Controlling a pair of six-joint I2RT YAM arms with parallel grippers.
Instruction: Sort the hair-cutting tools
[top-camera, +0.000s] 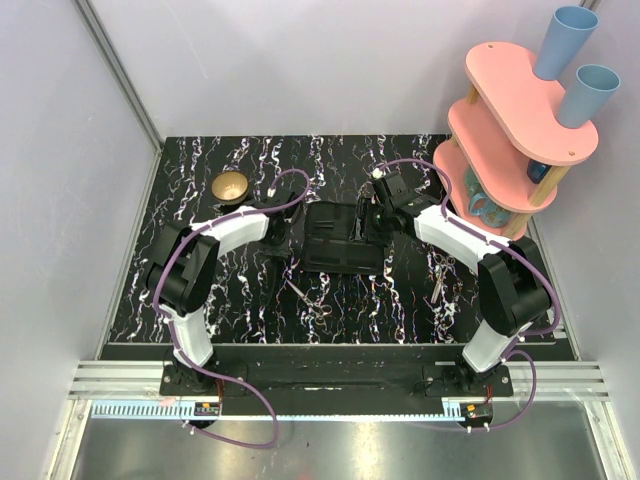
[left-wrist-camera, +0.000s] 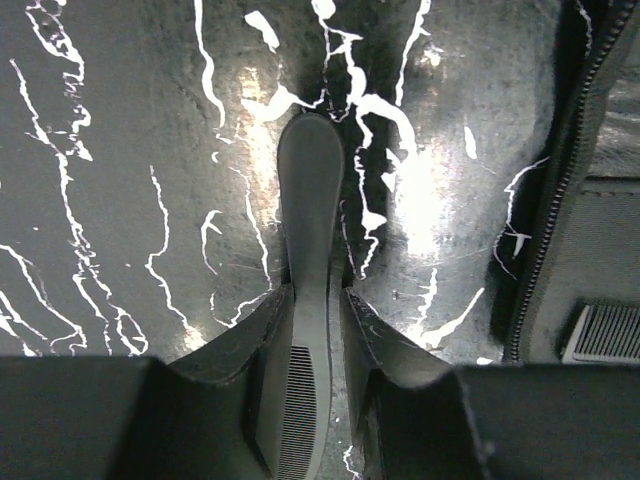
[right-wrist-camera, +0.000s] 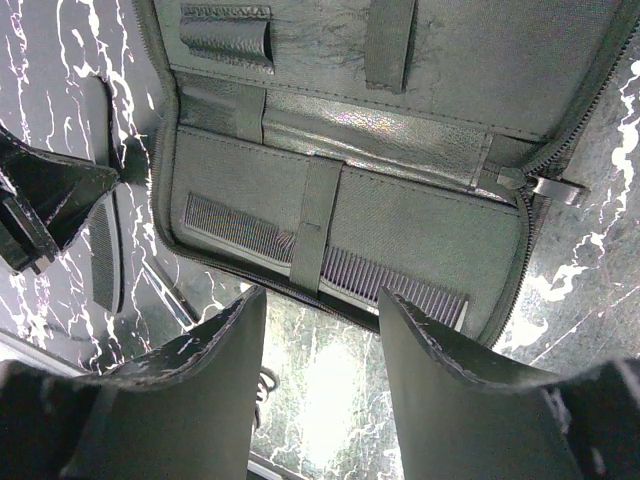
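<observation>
A dark comb (left-wrist-camera: 310, 210) with a smooth rounded handle lies flat on the table, left of the case. My left gripper straddles its shaft low down, fingers part open; the left finger is close against the comb and a narrow gap shows on the right. The black zip case (right-wrist-camera: 420, 190) lies spread open. A second comb (right-wrist-camera: 395, 285) sits in its near half under an elastic strap. Over that near edge my right gripper stands open, nothing between its fingers. Scissors (top-camera: 308, 300) lie in front of the case.
Behind the left arm stands a gold bowl (top-camera: 229, 186). A small slim tool (top-camera: 437, 290) lies right of the case, by the right arm. At the back right rises a pink tiered shelf (top-camera: 515, 95) with blue cups. The table's front middle is mostly clear.
</observation>
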